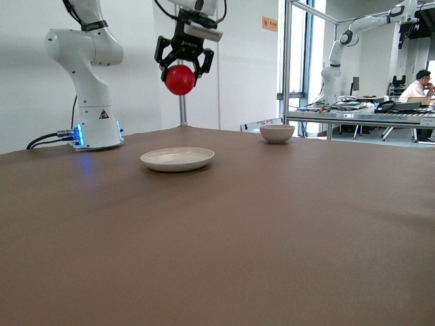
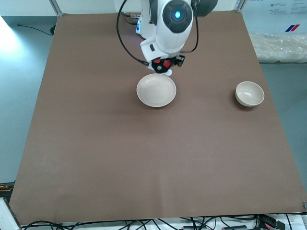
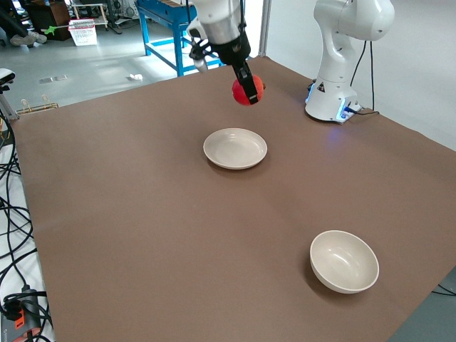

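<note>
My black gripper [image 1: 182,71] is shut on a red ball [image 1: 179,80], held in the air above and behind a white plate [image 1: 177,159]. In the left view the gripper [image 2: 165,65] hangs just beyond the plate [image 2: 156,90], red showing between its parts. In the right view the red ball [image 3: 242,92] hangs over the table past the plate [image 3: 235,148]. A small white bowl [image 2: 249,94] stands apart to the right of the plate in the left view, and nearer the camera in the right view [image 3: 344,261].
The brown table [image 2: 153,158] is otherwise clear. The white arm's base [image 3: 329,100] stands at its back edge, with cables behind it. Cables and small devices lie along the edge nearest the left camera.
</note>
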